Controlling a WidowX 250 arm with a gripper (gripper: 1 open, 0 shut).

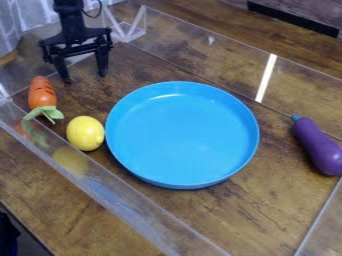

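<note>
My black gripper point(80, 62) is at the upper left, low over the wooden surface, open, with no object visible between its fingers. An orange toy carrot point(42, 93) with a green top lies just below it on the left. A yellow lemon point(86, 133) sits beside the rim of a large blue plate point(182, 134), which is empty. A purple eggplant point(317, 145) lies at the right.
Clear plastic walls border the work area on the left, top and right. The wood between the gripper and the plate, and above the plate, is bare. A dark object point(310, 10) is at the top right corner.
</note>
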